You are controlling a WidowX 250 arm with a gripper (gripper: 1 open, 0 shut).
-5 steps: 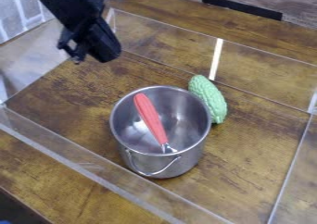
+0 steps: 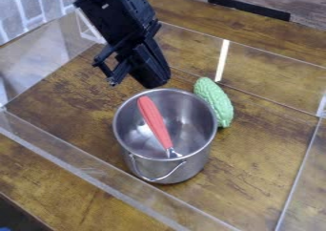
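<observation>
My dark gripper (image 2: 143, 71) hangs in the upper middle, just above and behind the steel pot (image 2: 192, 144), shut with nothing visible between its fingers. Inside the pot a red-handled utensil (image 2: 154, 121) leans, its thin metal end down toward the front of the pot. A green corn-shaped object (image 2: 214, 100) lies just right of and behind the pot.
The wooden table (image 2: 71, 108) is clear left of the pot and at the back right. Clear panels edge the workspace at left and front. A white strip (image 2: 223, 60) lies behind the green object.
The gripper has moved right and toward the front, closer to the pot. The pot, utensil and green object are unchanged.
</observation>
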